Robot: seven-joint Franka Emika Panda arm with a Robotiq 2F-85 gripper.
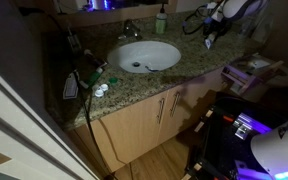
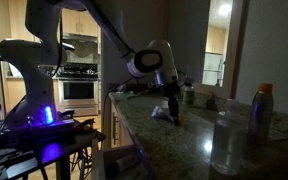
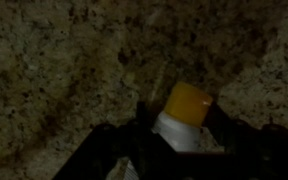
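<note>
A white bottle or tube with an orange cap (image 3: 188, 104) shows in the wrist view. My gripper has its dark fingers on either side of it, near the cap. The picture is too dark to tell whether both fingers touch it. At the far right of the counter in exterior view 1, a small white object (image 1: 209, 41) lies just below the gripper (image 1: 211, 33). Exterior view 2 has the gripper (image 2: 172, 108) pointing down at the counter, close to a white item (image 2: 161, 113).
The granite counter (image 1: 179, 82) holds a white sink (image 1: 144, 57) and a soap bottle (image 1: 161, 20). A clear bottle (image 2: 226, 140) and a grey, orange-capped bottle (image 2: 261, 112) stand on the counter. An open drawer (image 1: 252, 68) juts out at the right.
</note>
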